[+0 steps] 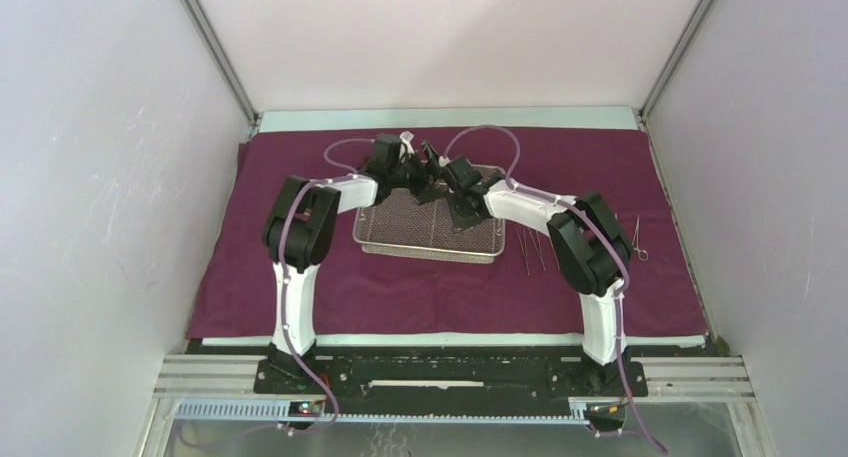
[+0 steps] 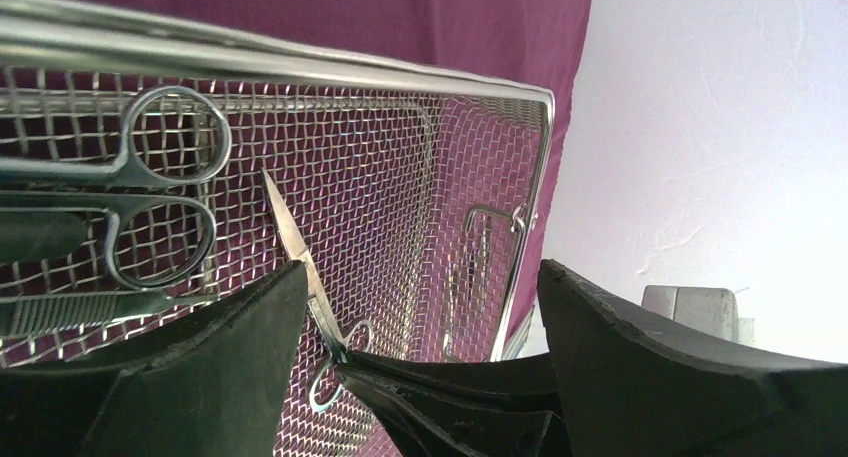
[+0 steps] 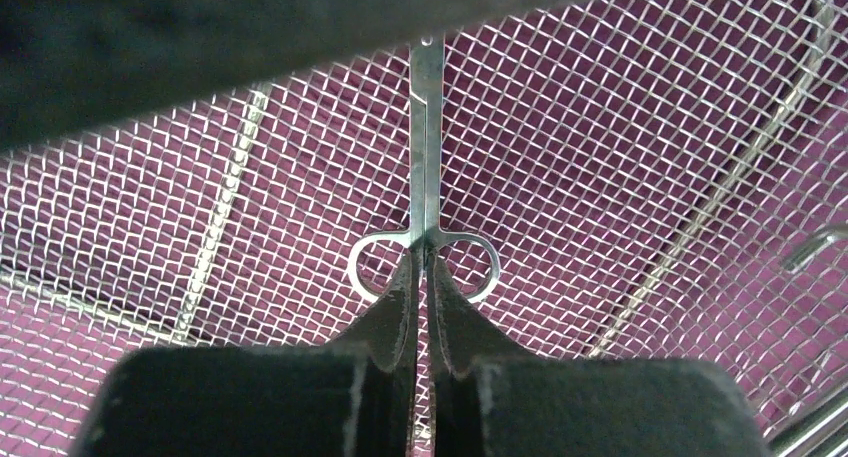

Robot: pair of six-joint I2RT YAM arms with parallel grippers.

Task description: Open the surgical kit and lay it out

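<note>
A wire mesh tray point(image 1: 428, 249) stands mid-cloth. In the right wrist view, my right gripper is shut on a small pair of silver scissors point(image 3: 426, 147), held between the handle rings over the mesh. Their tip is hidden behind a dark blurred part at the top. The left wrist view shows the same scissors point(image 2: 292, 229) with pointed blades. My left gripper stands open, its fingers point(image 2: 215, 377) wide apart above the tray. A larger ringed instrument point(image 2: 170, 177) and a toothed, comb-like piece point(image 2: 75, 314) lie on the mesh at left in that view.
Several thin instruments point(image 1: 527, 249) lie on the maroon cloth point(image 1: 400, 297) right of the tray, with scissors point(image 1: 638, 245) farther right. Both grippers are close together over the tray. The cloth's left side is bare.
</note>
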